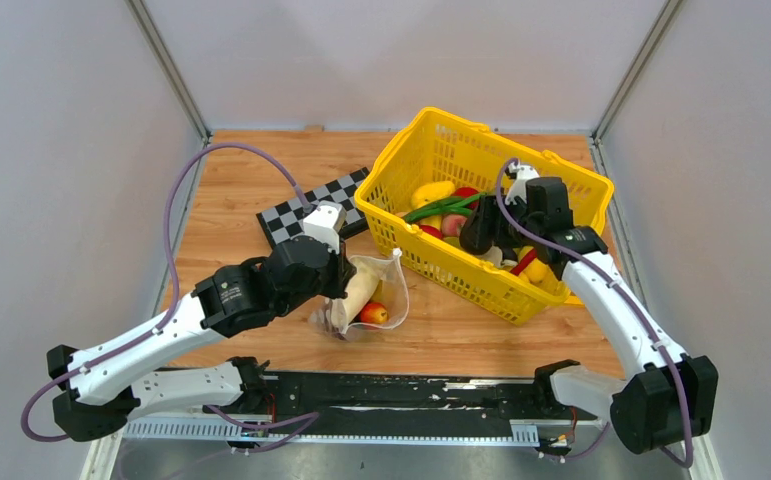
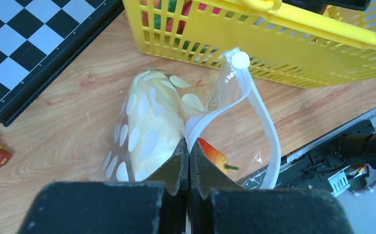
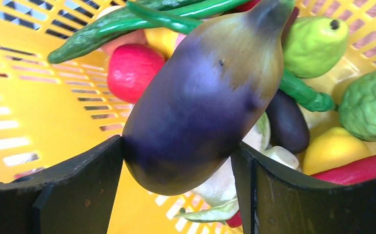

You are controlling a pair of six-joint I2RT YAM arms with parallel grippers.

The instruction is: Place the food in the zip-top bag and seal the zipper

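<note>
The clear zip top bag (image 2: 149,122) with white dots stands on the table, its mouth spread. My left gripper is shut on the bag's white zip rim. Inside the bag show a long pale item (image 1: 360,292) and a red-orange pepper-like piece (image 1: 373,313). A large dark eggplant (image 3: 195,102) lies between the fingers of my right gripper, over the yellow basket (image 1: 441,262). These fingers stand wide apart, tips at the eggplant's two sides; how firmly they touch it, I cannot tell.
Below the eggplant the basket holds several foods, among them a red fruit (image 3: 134,73), a green pear (image 3: 317,46) and a lemon (image 3: 337,151). A checkered board (image 1: 311,212) lies behind the bag. Bare table separates bag and basket front.
</note>
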